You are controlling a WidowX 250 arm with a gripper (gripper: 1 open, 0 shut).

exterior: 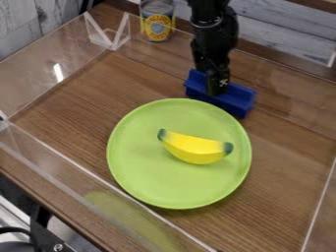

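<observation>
My black gripper (pixel 214 75) comes down from the top centre over a blue block (pixel 231 99), its fingertips at or just above the block's left part. Whether the fingers touch it I cannot tell. A yellow banana (pixel 196 149) lies on a green plate (pixel 151 177) in the lower middle of the table.
A can (pixel 157 21) stands at the back, with a clear plastic bracket (pixel 108 34) to its left. A clear edge runs along the lower left. The wooden table is free at left and right of the plate.
</observation>
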